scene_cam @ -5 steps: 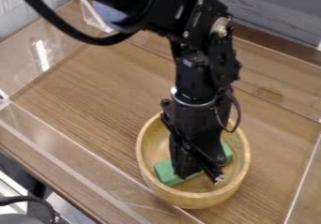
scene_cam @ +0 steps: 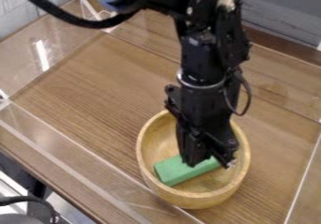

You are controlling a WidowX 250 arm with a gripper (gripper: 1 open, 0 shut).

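A round yellow bowl [scene_cam: 158,185] sits on the wooden surface at the lower middle, with a green block [scene_cam: 181,173] lying in it. The black gripper [scene_cam: 207,155] hangs over the bowl's back right part, its tip just above or beside the block and hiding part of it. Whether its fingers are open or closed on anything is hard to make out.
Bare wood [scene_cam: 82,97] fills the left and back of the table. A clear edge strip runs along the lower left, with a black cable at the lower left corner. A grey rail or wall stands at the back right.
The gripper has risen slightly from lower in the bowl, and more of the bowl's interior shows. The green block still lies in the bowl.
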